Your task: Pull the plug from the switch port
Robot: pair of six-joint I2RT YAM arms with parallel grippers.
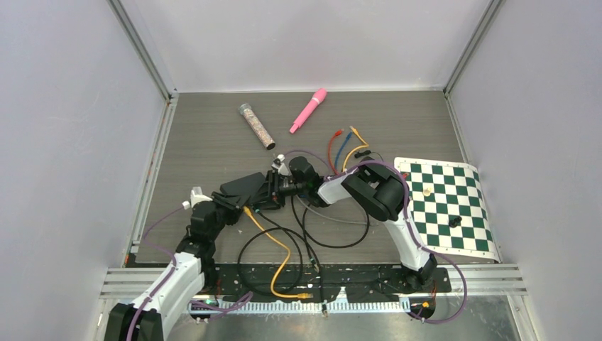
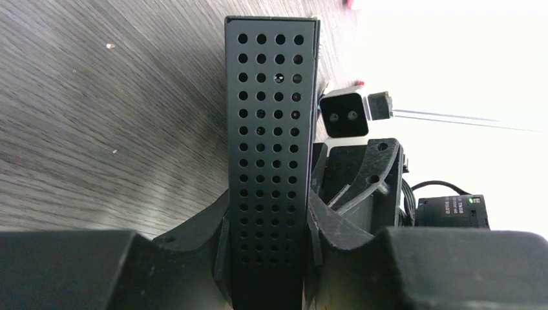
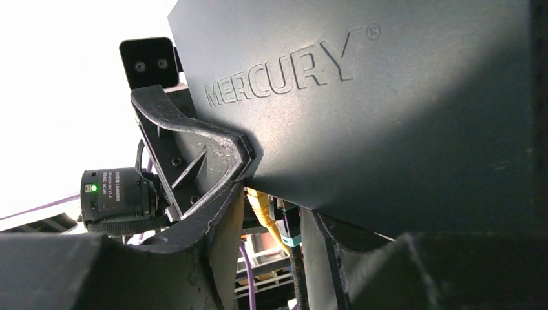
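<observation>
A dark grey MERCURY switch (image 1: 241,185) is held up between my grippers. In the left wrist view my left gripper is shut on the switch's perforated end (image 2: 268,129). My right gripper stands open just beside the switch body (image 3: 388,116). Between its fingers, at the switch's lower edge, are a yellow plug (image 3: 260,205) and a black plug (image 3: 291,226) with their cables. The ports themselves are hidden.
Looped black and yellow cables (image 1: 284,263) lie on the near table. A pink stick (image 1: 309,110), a tube (image 1: 257,126) and short coloured cables lie behind; a checkerboard (image 1: 444,206) is at right. The back right is clear.
</observation>
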